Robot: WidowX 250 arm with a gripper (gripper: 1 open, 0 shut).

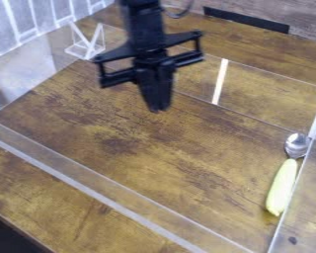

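My black gripper (155, 94) hangs in the upper middle of the camera view, blurred, above the wooden floor of a clear-walled enclosure, with nothing visible held in it; its fingers look shut. At the right side lie a yellow-green elongated object (280, 188), like a corn cob or banana, and just above it a small silver item (296, 145), possibly a spoon.
Clear acrylic walls bound the wooden area (121, 158). A clear bracket (84, 44) stands at the back left corner. A white strip (220, 81) runs behind the gripper. The middle and left of the floor are free.
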